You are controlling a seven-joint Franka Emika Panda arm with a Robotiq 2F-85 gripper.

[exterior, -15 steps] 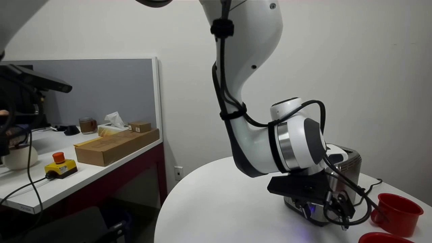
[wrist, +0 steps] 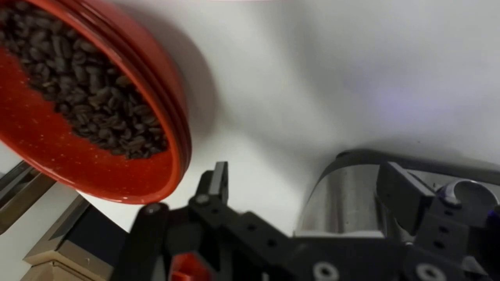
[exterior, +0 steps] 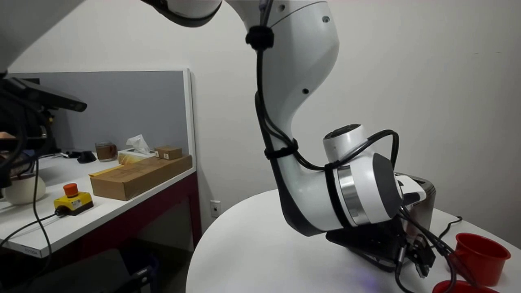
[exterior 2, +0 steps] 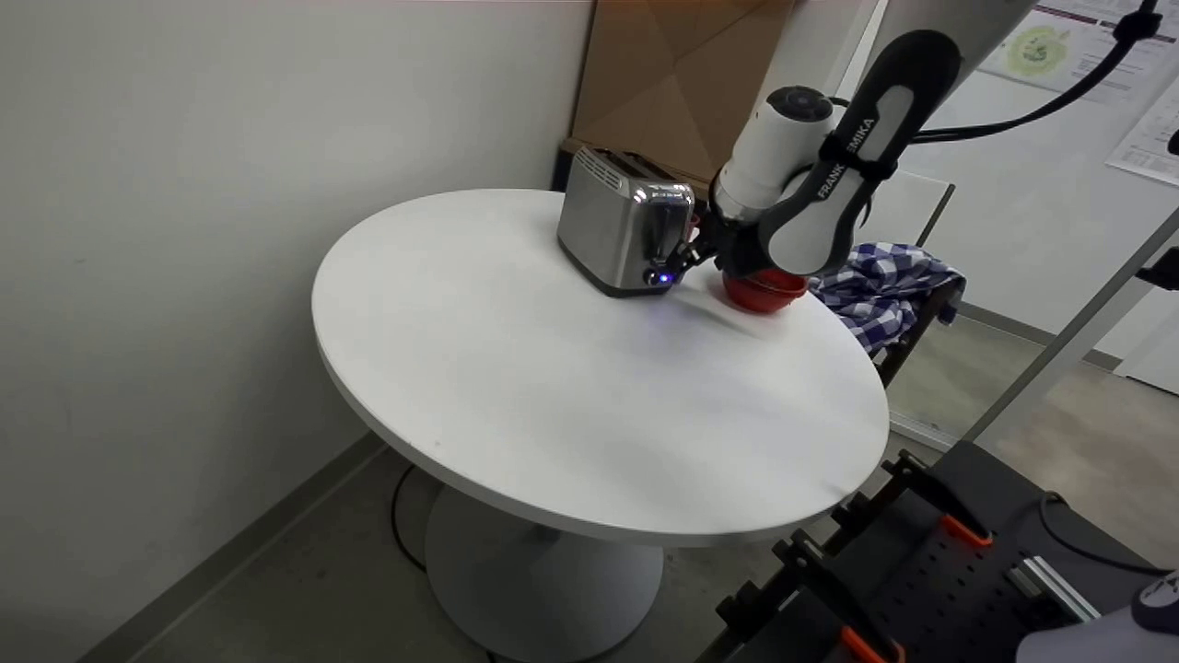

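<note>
My gripper is open, its two dark fingers wide apart in the wrist view, with the left one over bare table. Its right finger (wrist: pixel 400 192) overlaps the end of the silver toaster (wrist: pixel 342 201), beside a round knob (wrist: pixel 470 191); whether they touch cannot be told. A red bowl (wrist: pixel 152 51) partly full of dark beans (wrist: pixel 89 89) stands to the left of the fingers. In exterior view 2, the gripper is low at the front end of the toaster (exterior 2: pixel 602 215), near the red bowl (exterior 2: pixel 763 296). The arm partly hides the toaster in exterior view 1.
A red cup (exterior: pixel 481 259) stands at the right of the round white table (exterior: pixel 244 239), with the toaster's black cord (exterior: pixel 449 225) behind it. Most of the tabletop is clear. A side desk holds a cardboard box (exterior: pixel 141 178) and a yellow emergency stop (exterior: pixel 73 200).
The forearm and wrist have swung lower in exterior view 1, and the gripper has shifted slightly right, hiding more of the toaster's lower end. Toaster, cup and bowl show no clear movement.
</note>
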